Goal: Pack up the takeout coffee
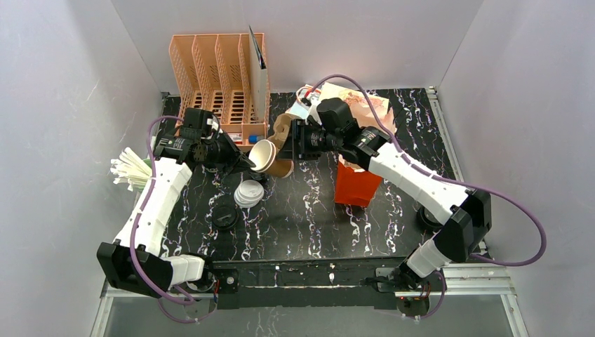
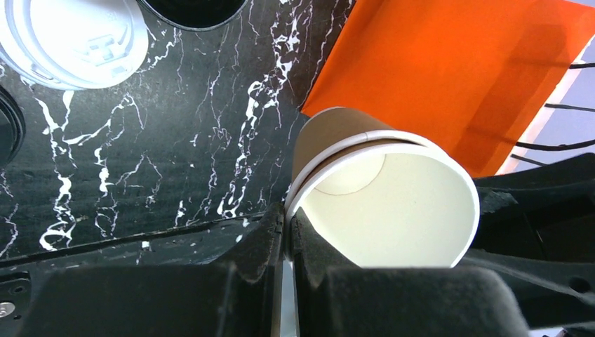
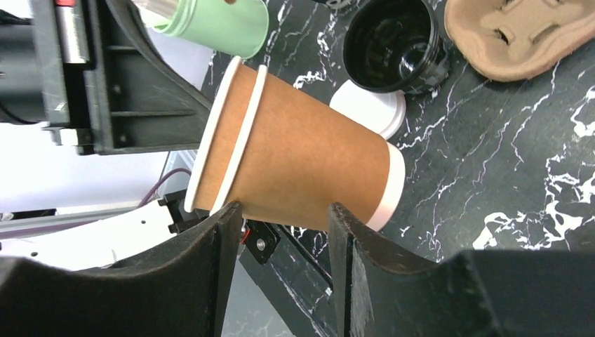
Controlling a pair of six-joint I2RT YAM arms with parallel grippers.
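Two nested brown paper cups with white rims [image 1: 265, 156] are held tilted between the arms; my left gripper is shut on their rim at the near edge. My right gripper stands open beside the cups' side, its fingertips close to them. An orange-red paper bag [image 1: 356, 184] stands to the right under my right arm. White lids [image 1: 248, 194] and black lids [image 1: 225, 216] lie on the counter. A cardboard cup tray [image 3: 519, 35] sits at the back, partly hidden in the top view.
An orange divider rack [image 1: 210, 56] stands at the back left, white straws or sticks [image 1: 130, 168] at the far left, a black cup [image 3: 393, 56] near the lids. The front middle of the marble counter is clear.
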